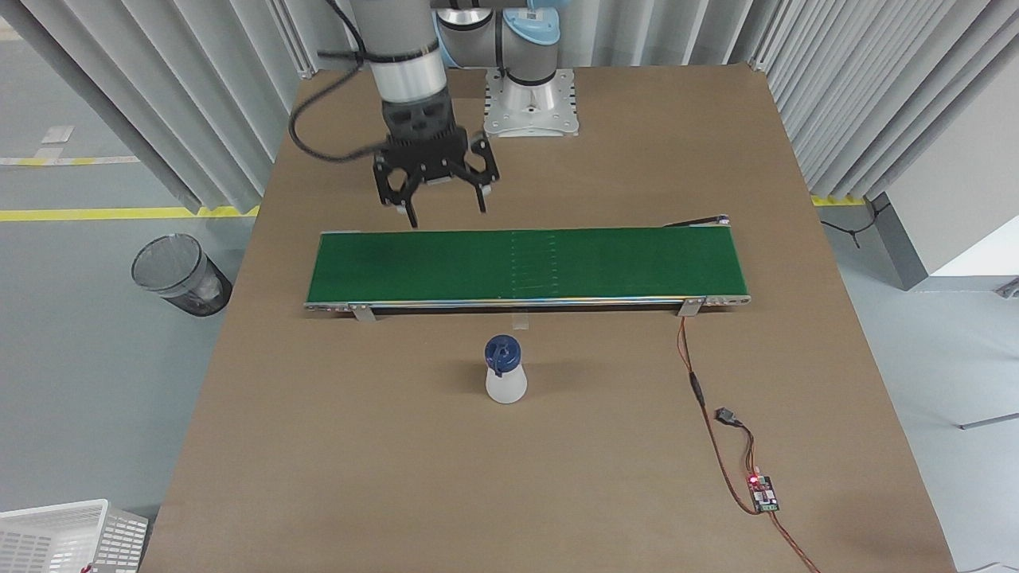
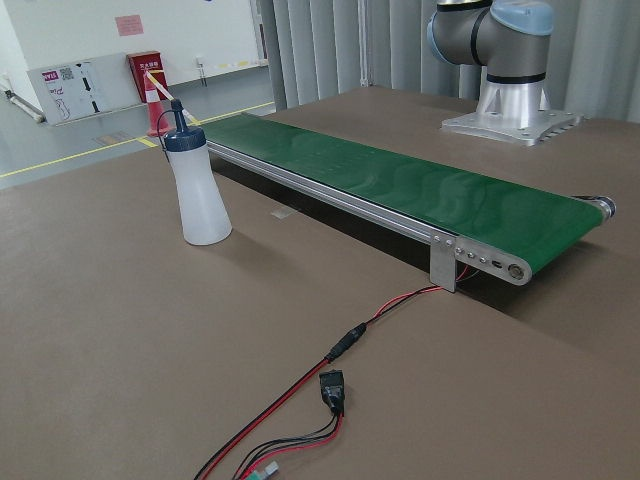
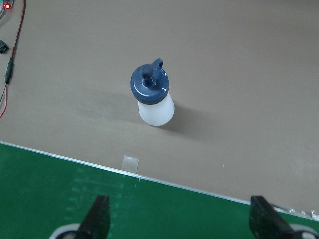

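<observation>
A white squeeze bottle with a dark blue lid (image 1: 505, 377) stands upright on the brown table (image 1: 430, 458), in front of the green conveyor belt (image 1: 592, 263); it also shows in the left view (image 2: 200, 205) and the wrist view (image 3: 154, 109). My black gripper (image 1: 447, 206) hangs behind and above the belt, left of the bottle in the front view. Its two fingers are spread wide and open, with nothing between them; in the wrist view they frame the lower edge (image 3: 179, 221).
Wires with connectors and a small board (image 1: 764, 493) lie on the right of the table. A mesh bin (image 1: 181, 272) and white basket (image 1: 67, 535) stand on the floor at left. The table's front left is clear.
</observation>
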